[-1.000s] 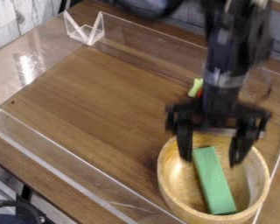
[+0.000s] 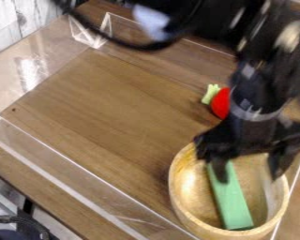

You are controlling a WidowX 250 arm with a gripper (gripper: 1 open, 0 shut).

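Note:
My dark gripper [image 2: 247,152] is open, held over the back part of a round wooden bowl [image 2: 187,199] at the lower right. A long green block [image 2: 231,204] lies inside the bowl, slanting, its upper end near the gripper's fingers; nothing shows held between them. Behind the gripper sits a red object [image 2: 220,101] with a pale green top, partly hidden by the arm.
The wooden table [image 2: 102,122] is clear in the middle and left. Clear plastic edges border it at left, back and front. A dark cable loops across the top of the view.
The gripper has come down lower toward the bowl and shifted slightly right, uncovering the red object but covering slightly more of the green block, which remains in the bowl.

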